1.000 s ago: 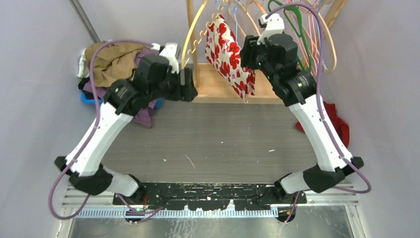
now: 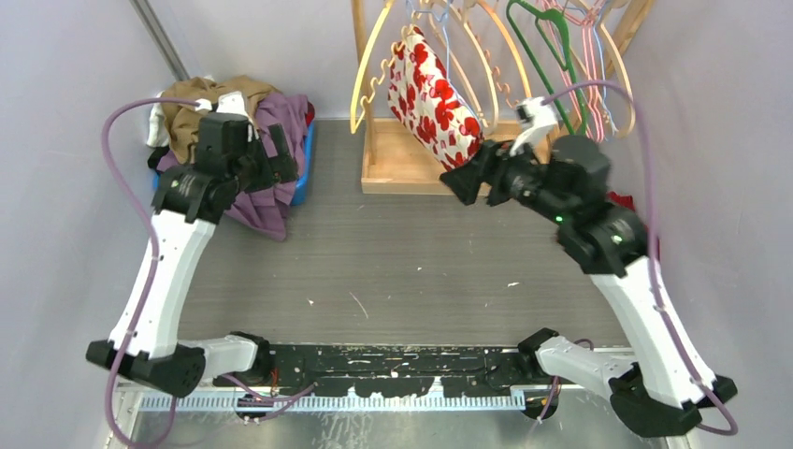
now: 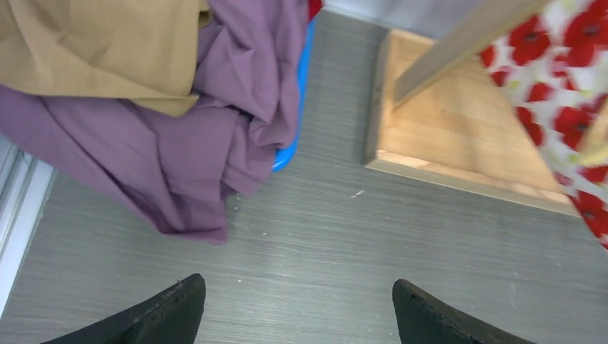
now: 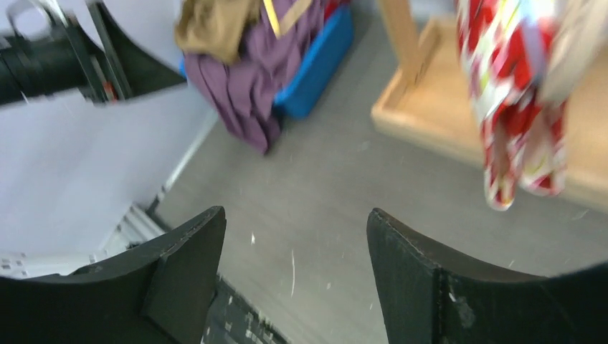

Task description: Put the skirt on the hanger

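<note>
The white skirt with red flowers [image 2: 432, 98] hangs on a hanger [image 2: 473, 61] at the wooden rack, its lower end dangling free above the rack's base. At the left, my left gripper [image 2: 281, 154] stands open beside the cloth pile, nothing between its fingers. My right gripper [image 2: 472, 182] is in front of the skirt's lower end in the top view. In the right wrist view its fingers [image 4: 190, 251] are apart with only bare table between them, and the skirt [image 4: 527, 143] hangs off to the right, blurred. How the hanger sits inside the skirt is hidden.
A blue bin [image 3: 288, 150] heaped with purple cloth [image 3: 247, 64] and brown cloth [image 3: 107, 50] stands at the left. The rack's wooden base [image 2: 397, 168] takes up the back. A green hanger [image 2: 561, 56] and others hang at the right. Mid-table is clear.
My left gripper has moved left, away from the rack towards the bin. The right gripper has gone apart from the skirt and come down and forward. The skirt stays hanging and has swung slightly.
</note>
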